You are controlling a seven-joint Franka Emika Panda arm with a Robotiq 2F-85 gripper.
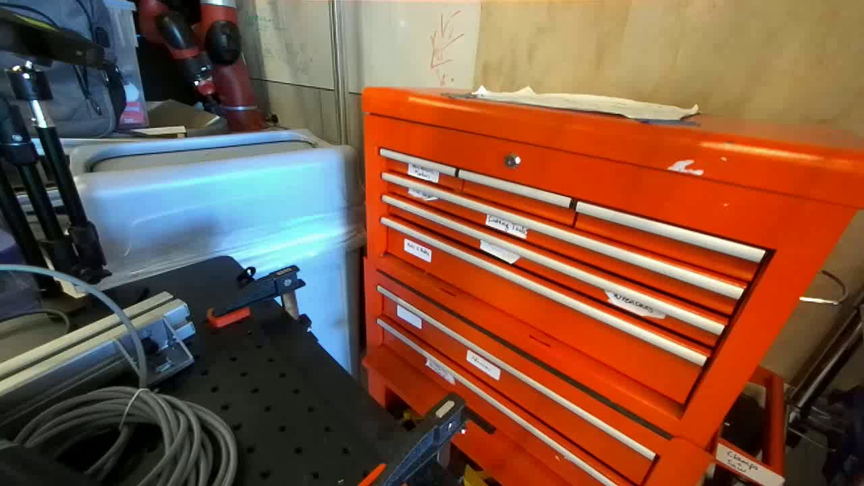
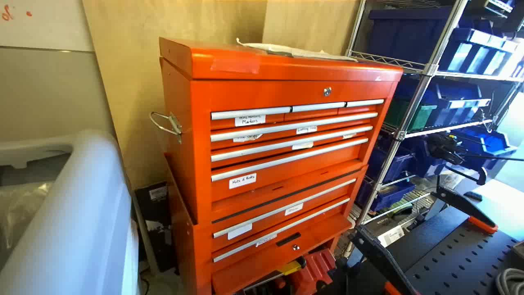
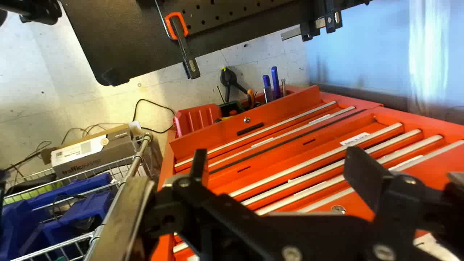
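The red tool chest (image 1: pixel 599 154) fills the right half of exterior view 1. Its wide drawers carry pale metal handle strips and handwritten labels, and all look closed. From the other side, exterior view 2 shows the same chest (image 2: pixel 186 147) with its round lock (image 2: pixel 327 91) near the top. In the wrist view my gripper is open over the drawer fronts, its dark fingers (image 3: pixel 365 178) wide apart and nothing between them. The handle strips (image 3: pixel 313 187) run slantwise beyond the fingers; contact with any is not visible. Neither exterior view shows the gripper.
A black perforated table (image 1: pixel 275 381) with clamps (image 1: pixel 437 429) and coiled grey cable (image 1: pixel 154 437) stands beside the chest. Wire shelving (image 2: pixel 422 69) with blue bins is on its other side. White paper (image 1: pixel 583 101) lies on top. A large pale bin (image 1: pixel 219 210) borders the space.
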